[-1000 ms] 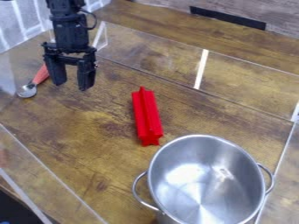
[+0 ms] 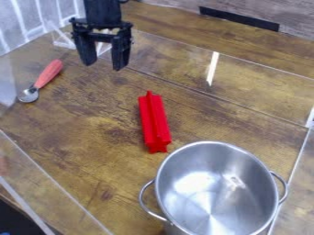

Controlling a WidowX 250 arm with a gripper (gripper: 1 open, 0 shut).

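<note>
The black robot gripper [image 2: 102,50] hangs over the upper left of the wooden table, above and to the right of an ice cream scoop [image 2: 47,75] with a red handle. Its two fingers are apart, with nothing visible between them. A red elongated object [image 2: 154,122] lies in the middle of the table. A large steel pot [image 2: 216,188] with two side handles stands at the lower right.
The wooden table [image 2: 86,138] has clear room at the centre left and upper right. Clear panels or edges run along the left and lower-left sides. A white tape strip [image 2: 212,69] is at the upper right.
The gripper has moved up and to the right in the view, away from the scoop, uncovering more of its handle. The scoop, red object and pot appear unmoved.
</note>
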